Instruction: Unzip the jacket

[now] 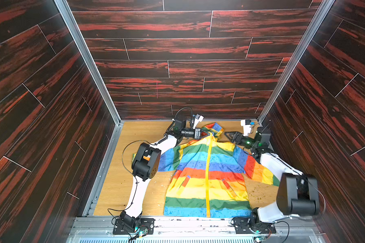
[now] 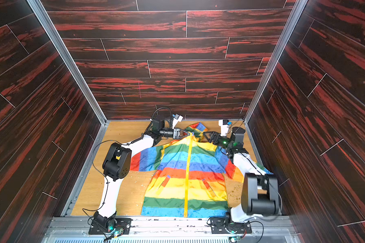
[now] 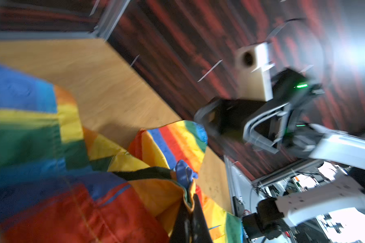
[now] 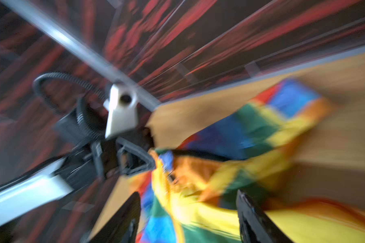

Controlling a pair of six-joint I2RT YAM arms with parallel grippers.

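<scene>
The rainbow-striped jacket (image 1: pixel 198 182) lies spread front up, its hem near the table's front edge. A yellow zip strip (image 1: pixel 208 178) runs down its middle with both front halves together along it. My left gripper (image 1: pixel 209 134) is at the collar top, shut on the collar edge; in the left wrist view that pinched cloth (image 3: pixel 189 198) rises between its fingertips. To the right of the collar, my right gripper (image 1: pixel 228 134) stands open, apart from the cloth. In the right wrist view its fingers (image 4: pixel 125 220) are wide apart. Blur hides the zip pull.
The hood (image 1: pixel 215 128) lies folded behind the collar. Sleeves reach out under both arms, the right sleeve (image 1: pixel 257 168) beneath the right arm. Bare wooden table (image 1: pixel 113 182) shows to the left; dark walls enclose the table.
</scene>
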